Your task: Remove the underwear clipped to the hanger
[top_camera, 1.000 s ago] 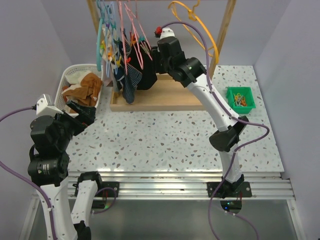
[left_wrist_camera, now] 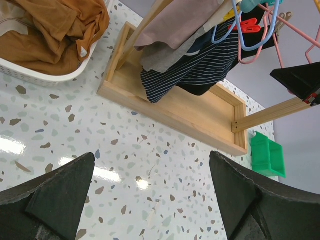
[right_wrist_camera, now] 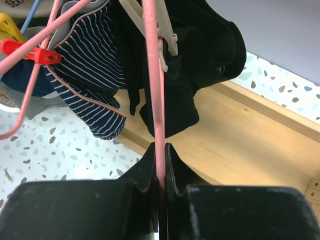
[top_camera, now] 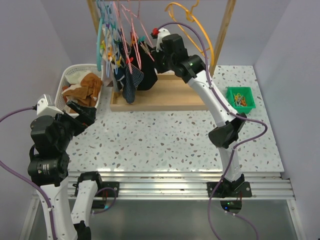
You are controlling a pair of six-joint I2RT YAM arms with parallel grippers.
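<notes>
Pink hangers point(top_camera: 138, 47) hang from the rack at the top left, with black underwear point(right_wrist_camera: 182, 100) and a striped piece point(right_wrist_camera: 92, 65) beneath them. A beige clip point(right_wrist_camera: 167, 30) pinches the black cloth near the top of the right wrist view. My right gripper is shut on a pink hanger's bar point(right_wrist_camera: 156, 90), below the clip in that view; the black cloth is beyond its tips. Far from the garments, at the left, my left gripper stands open and empty above the speckled table.
At the back left, a white basket point(top_camera: 64, 82) holds brown and pale cloth. A green box point(top_camera: 252, 104) with several clips stands at the right. The wooden base point(top_camera: 175, 95) lies under the rack, and a yellow hanger point(top_camera: 204, 37) hangs at its right. The front table is clear.
The right arm has shifted slightly at the rack, and the pink hangers beside it have swayed a little. The left arm stays where it was.
</notes>
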